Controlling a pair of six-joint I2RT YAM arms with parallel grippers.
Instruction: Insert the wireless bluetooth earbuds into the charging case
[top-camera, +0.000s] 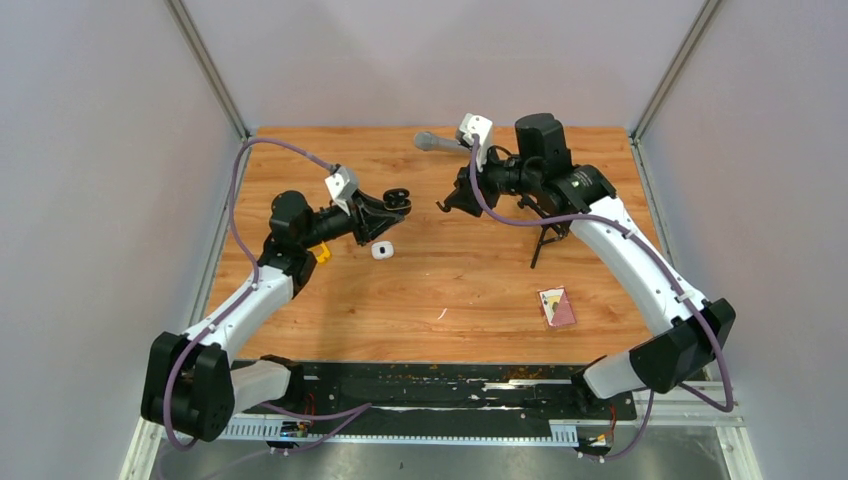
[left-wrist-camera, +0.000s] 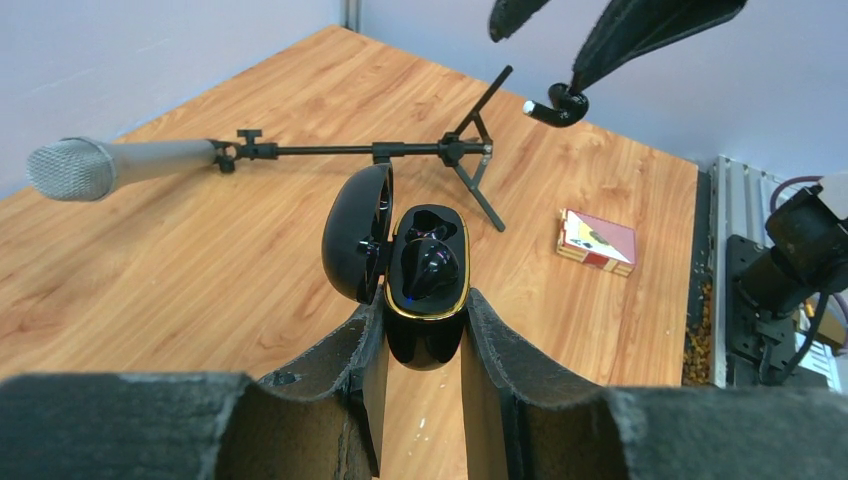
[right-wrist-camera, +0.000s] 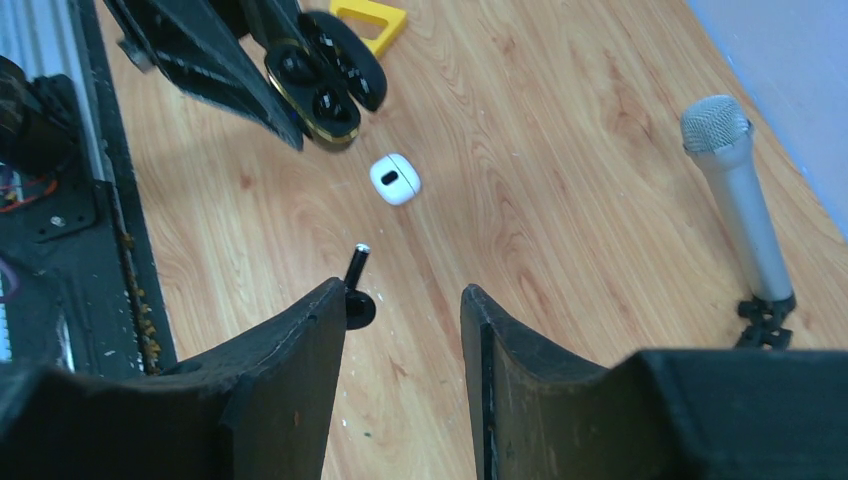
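The black charging case (left-wrist-camera: 418, 318) with a gold rim has its lid (left-wrist-camera: 350, 235) raised. My left gripper (top-camera: 385, 212) is shut on the case. One black earbud (left-wrist-camera: 432, 266) sits in the nearer slot; the farther slot (left-wrist-camera: 436, 220) looks empty. Apart from the case, my right gripper stands open. A second black earbud (right-wrist-camera: 360, 310) hangs at the tip of its left finger (right-wrist-camera: 300, 350), apparently clinging to the inner side, stem pointing away. The left wrist view shows this loose earbud (left-wrist-camera: 565, 110) at that fingertip too.
A white case (right-wrist-camera: 395, 180) lies on the wooden table between the arms. A microphone (left-wrist-camera: 130, 165) on a stand lies along the back. A card box (top-camera: 557, 307) rests at the right, and a yellow piece (right-wrist-camera: 375, 22) near the left arm. The front middle is mostly clear.
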